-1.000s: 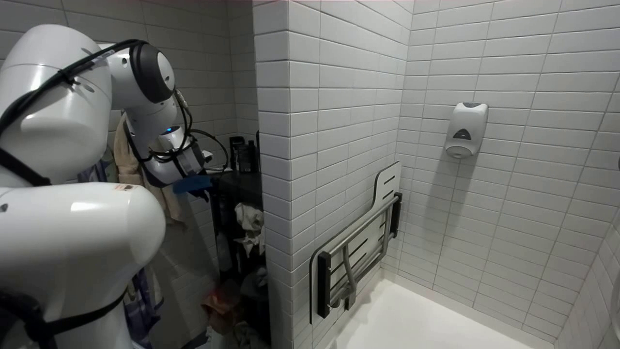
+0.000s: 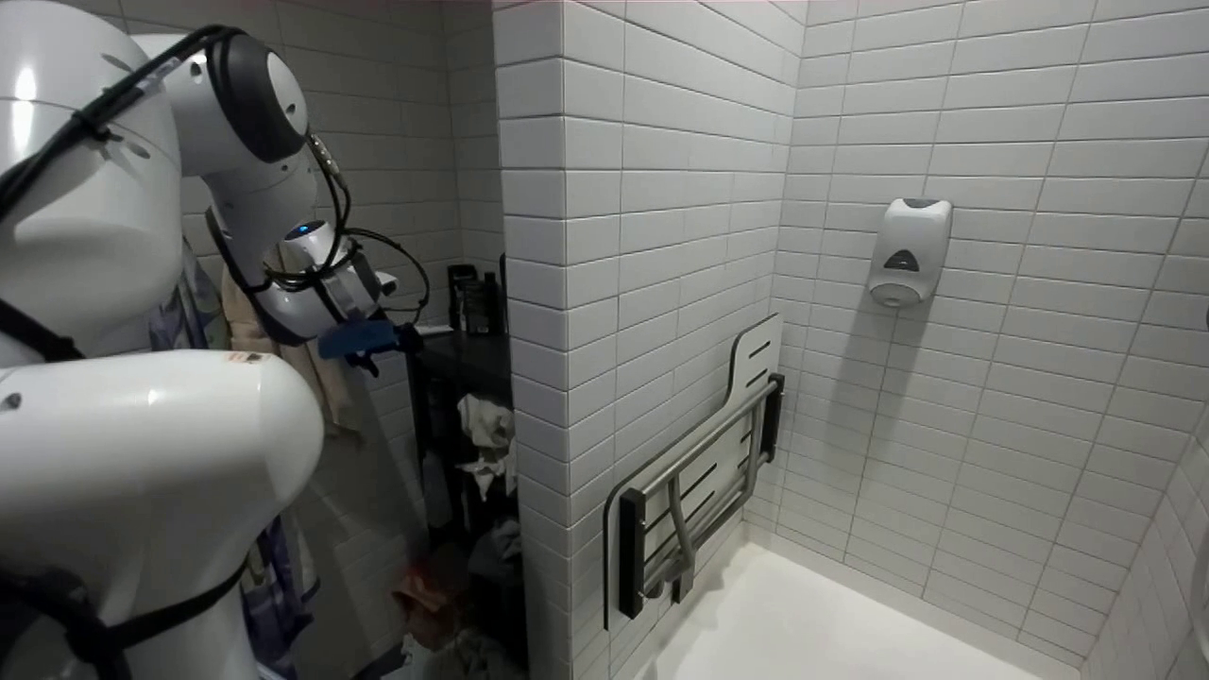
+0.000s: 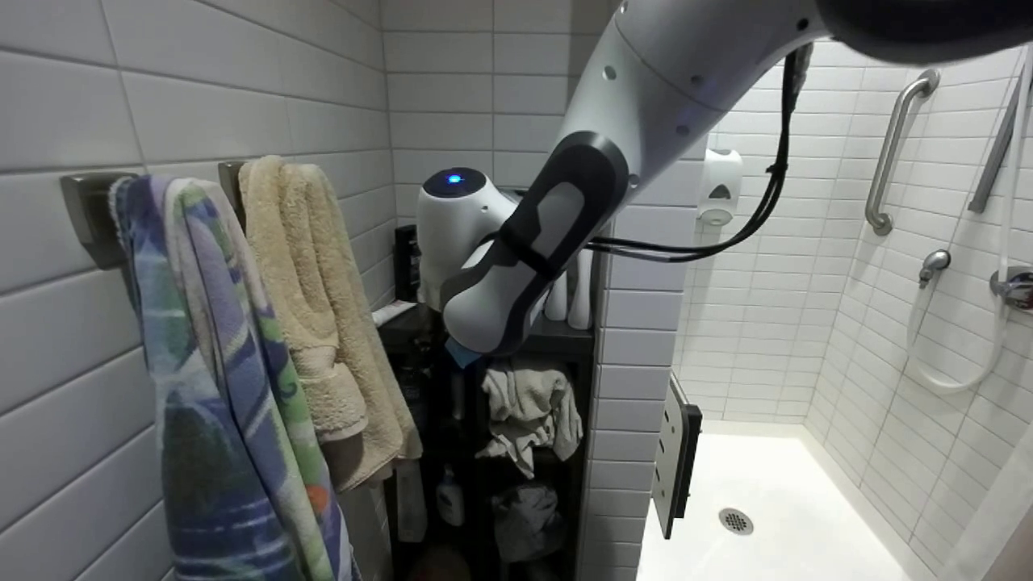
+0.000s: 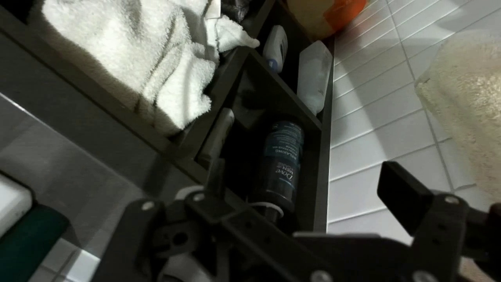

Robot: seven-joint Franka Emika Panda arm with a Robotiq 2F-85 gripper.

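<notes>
My gripper is open, its black fingers [image 4: 404,197] wide apart and nothing held between them. Past the fingers, in the wrist view, a dark Dove bottle [image 4: 280,164] sits in a compartment of the black shelf [image 4: 324,183]. How far the fingertips are from the bottle is hard to judge. In exterior view 1 the gripper [image 2: 371,356] hangs in front of the shelf, just left of its top. The arm hides the gripper's fingers in exterior view 2.
Pale cloths [image 3: 530,397] fill a neighbouring compartment. Bottles [image 2: 473,297] stand on the shelf top. A beige towel [image 3: 315,319] and a patterned towel [image 3: 208,378] hang on the left wall. To the right, a tiled partition [image 2: 538,340] borders the shower.
In exterior view 1 the arm has risen and drawn back to the left. The gripper stands slightly higher and farther left from the shelf. The cloths and bottles there look unmoved.
</notes>
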